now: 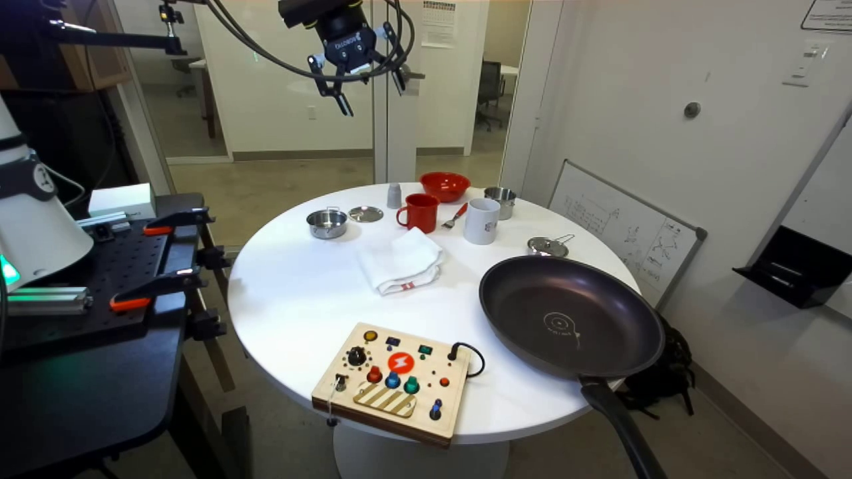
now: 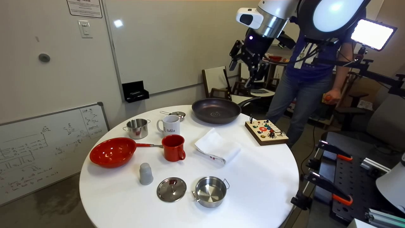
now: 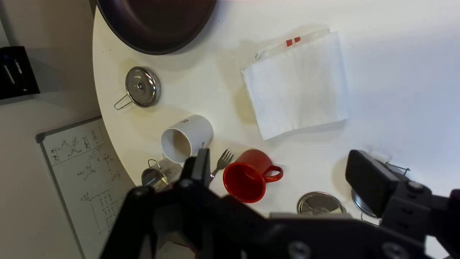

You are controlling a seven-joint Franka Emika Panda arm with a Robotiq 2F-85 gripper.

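Note:
High over the round white table hangs my gripper (image 1: 371, 100), open, its fingers wide apart and nothing between them. Below it in the wrist view lie a folded white cloth (image 3: 299, 86), an upright-handled red mug (image 3: 254, 172) and a white mug (image 3: 189, 136). A fork (image 3: 223, 160) lies between the two mugs. A red bowl (image 2: 114, 152) stands at the table's edge, near a small grey shaker (image 2: 146, 174). The large dark frying pan (image 1: 559, 319) sits at the opposite side, its handle past the edge. Beside it is a wooden switch board (image 1: 391, 383).
Small steel pots (image 2: 210, 192) stand apart, with a loose lid (image 2: 171, 189) near the first. Another lidded steel piece (image 3: 142, 86) lies near the pan. Bare table surrounds the cloth. A person (image 2: 303, 83) stands behind the arm.

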